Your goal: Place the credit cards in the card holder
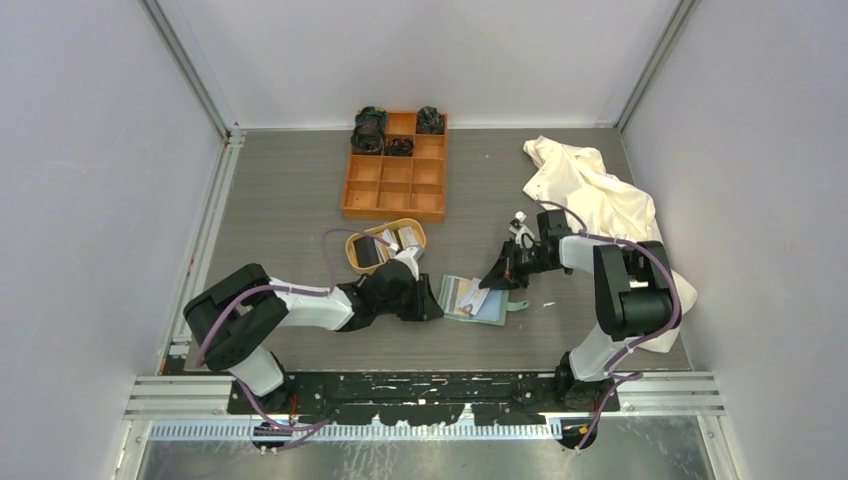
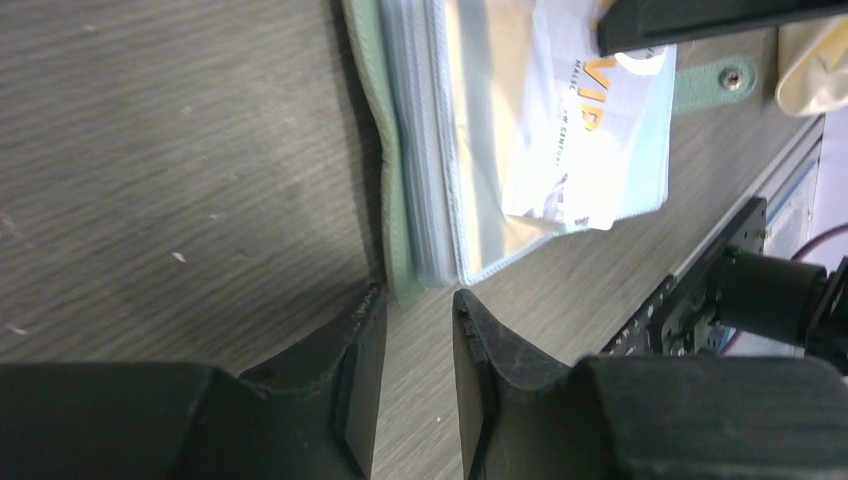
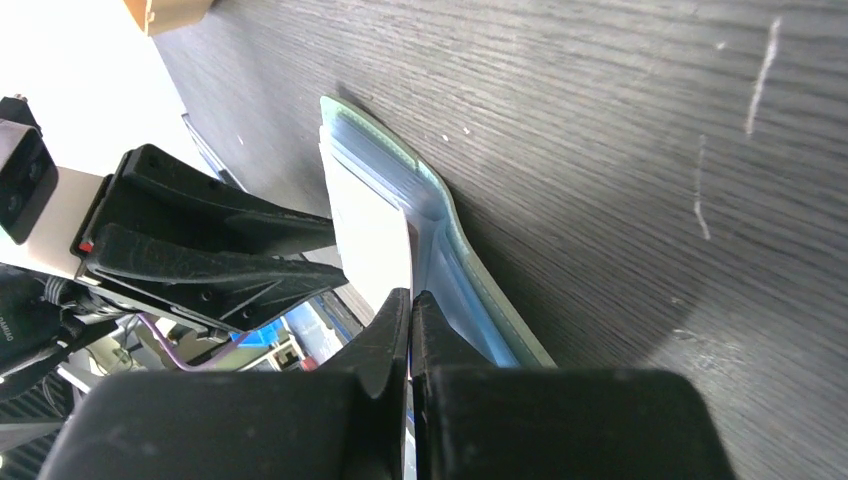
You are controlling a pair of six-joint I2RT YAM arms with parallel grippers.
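Note:
The card holder [image 1: 489, 309] lies open on the table, green-edged with clear plastic sleeves and a snap strap [image 2: 715, 84]. A tan card is in a sleeve. A white card [image 2: 590, 140] with orange lettering lies across the sleeve area at a slant; how far it is inside a sleeve I cannot tell. My right gripper is shut on this card's edge, over the holder. At the holder's left side stands my left gripper, partly open, its fingertips close to the corner of the green cover. Nothing is clearly gripped there.
Behind the left arm, a tan basket [image 1: 419, 232] holds several cards and a dark item. An orange compartment tray [image 1: 393, 214] with black items stands at the back. Cream cloth [image 1: 590, 185] covers the right rear. Clear table lies in front of the holder.

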